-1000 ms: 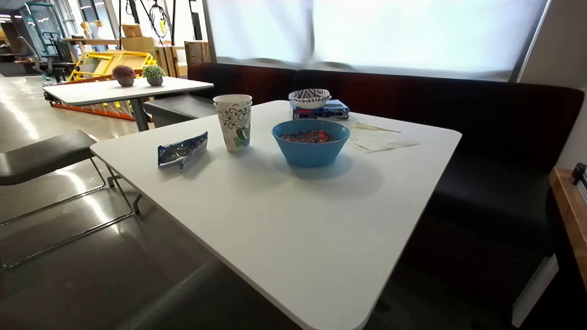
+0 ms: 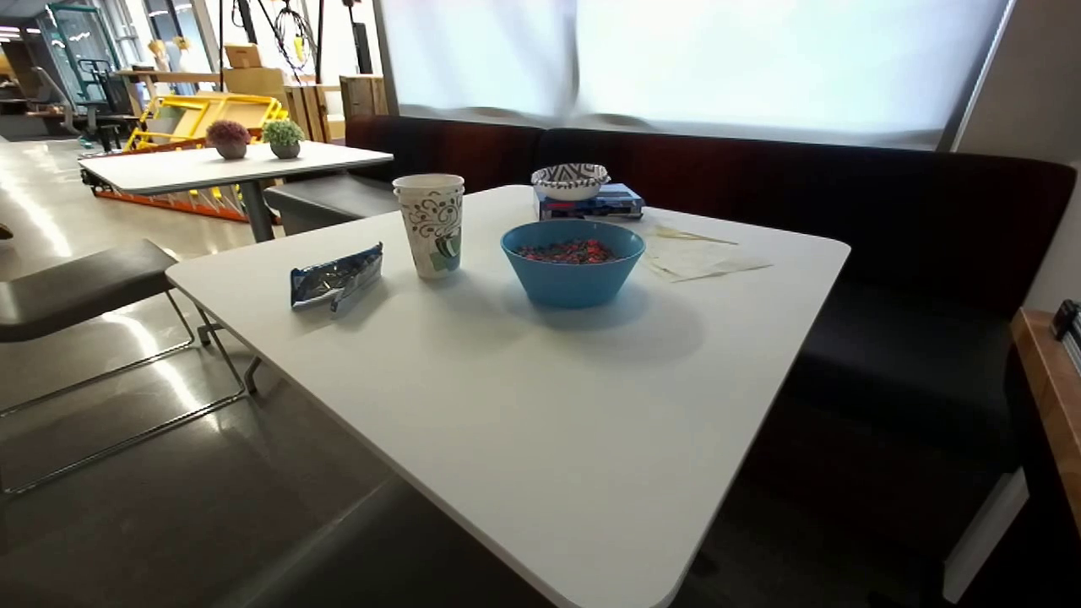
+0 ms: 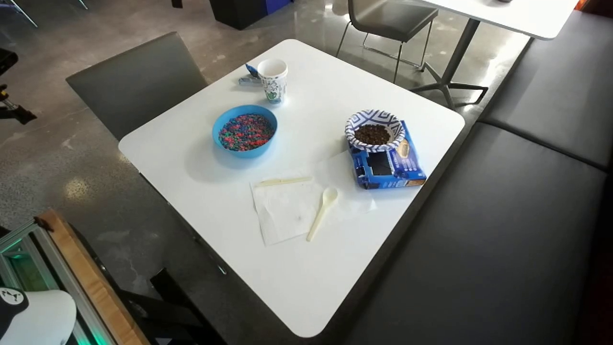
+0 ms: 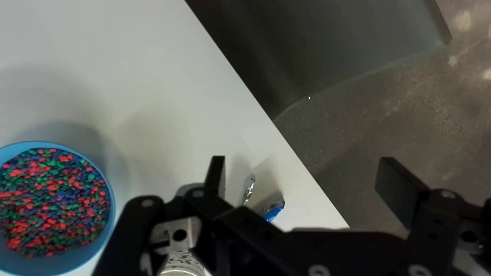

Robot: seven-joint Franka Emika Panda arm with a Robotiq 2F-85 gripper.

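Observation:
My gripper stands open in the wrist view, its dark fingers wide apart and table edge, floor and part of a wrapper showing between them. Left of it is a blue bowl [image 3: 245,131] full of small red, green and blue pieces. A patterned paper cup [image 2: 432,228] stands upright near that bowl; in the wrist view the gripper's body hides most of it. Beside the cup lies a blue and silver wrapper [image 2: 337,277], partly covered by the gripper in the wrist view. A patterned bowl [image 3: 374,131] of dark brown bits rests on a blue box [image 3: 396,161].
A pale spoon [image 3: 323,213] lies by a thin sheet [image 3: 281,212] on the white table [image 3: 299,276]. A grey chair [image 3: 138,83] backs one edge, and a dark bench [image 3: 488,241] lines another. The table's near corner is bare.

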